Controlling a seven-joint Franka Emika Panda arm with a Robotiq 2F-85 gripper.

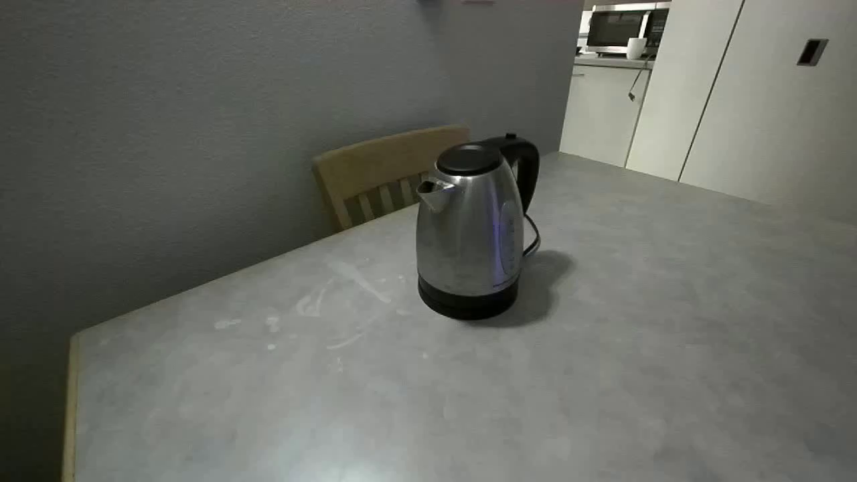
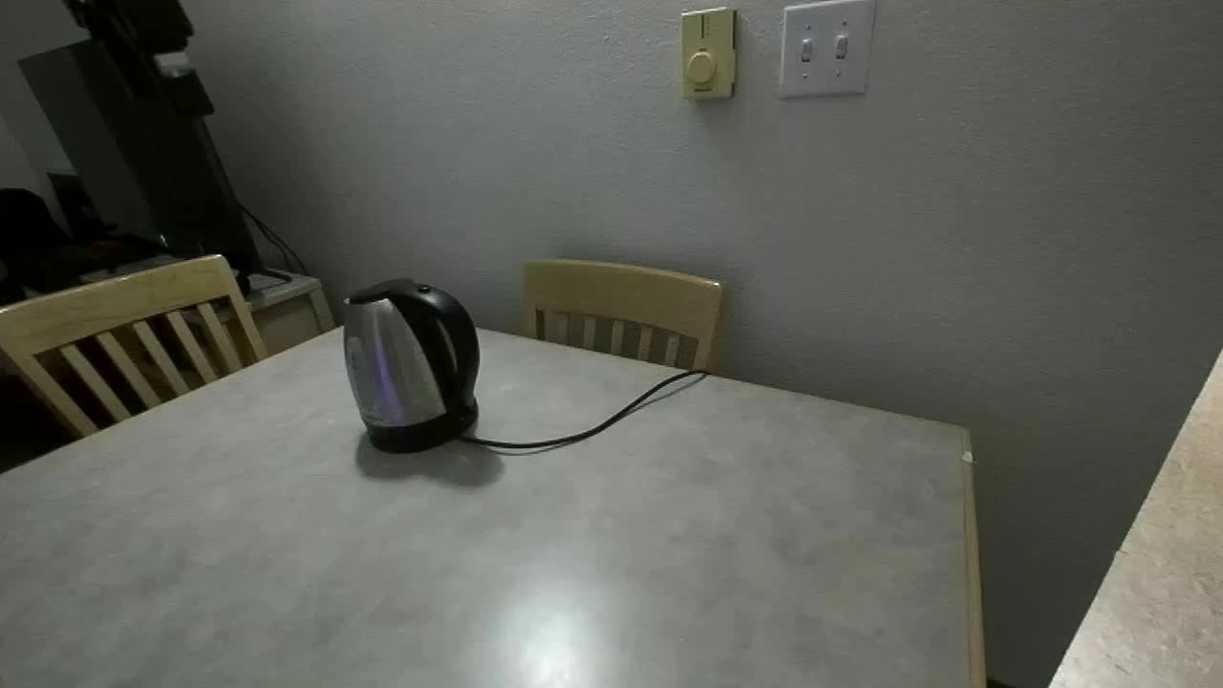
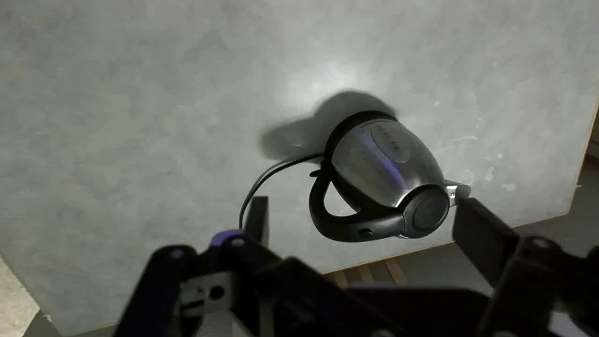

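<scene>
A silver electric kettle [image 1: 466, 233] with a black lid, handle and base stands upright on the grey table [image 1: 241, 402]. In the second exterior view the kettle [image 2: 396, 367] is toward the table's left part, its black cord [image 2: 573, 436] trailing to the far edge. From the wrist view I look down on the kettle [image 3: 387, 163]. My gripper is open, its fingers spread wide with nothing held. The kettle shows in the space between and beyond the fingertips, and its spout appears close to the right-hand finger. Neither exterior view shows the gripper.
Wooden chairs [image 2: 625, 298] stand against the table's far side and [image 2: 120, 310] left side. A grey wall [image 2: 975, 229] runs behind. Apart from the kettle and cord, the tabletop is clear, with a few pale smudges near the kettle.
</scene>
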